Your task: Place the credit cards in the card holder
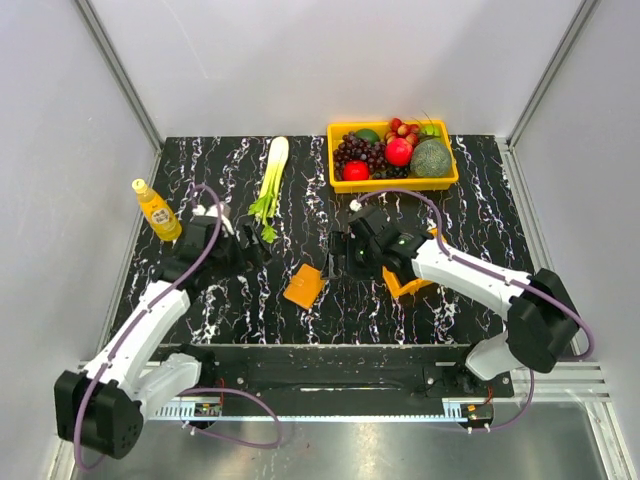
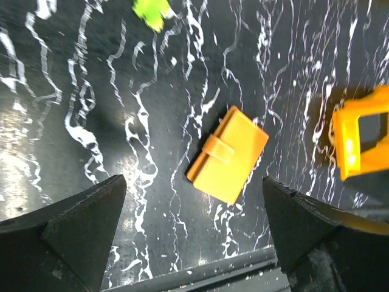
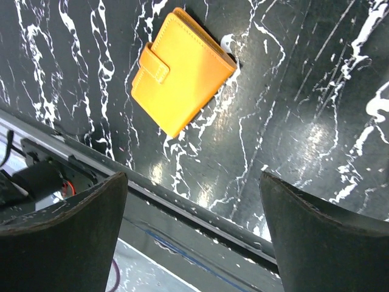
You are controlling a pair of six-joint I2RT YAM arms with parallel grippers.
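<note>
The orange card holder (image 1: 304, 286) lies flat on the black marbled table, strap visible on it in the left wrist view (image 2: 234, 158) and right wrist view (image 3: 182, 79). My left gripper (image 1: 258, 245) hangs open to its upper left; my right gripper (image 1: 338, 252) is open just to its right, above the table. Neither holds anything. I cannot make out separate credit cards.
An orange tray (image 1: 408, 286) sits behind the right arm, partly hidden. A yellow fruit crate (image 1: 390, 185) stands at the back right, celery (image 1: 270, 185) at the back middle, a juice bottle (image 1: 158, 210) at the left.
</note>
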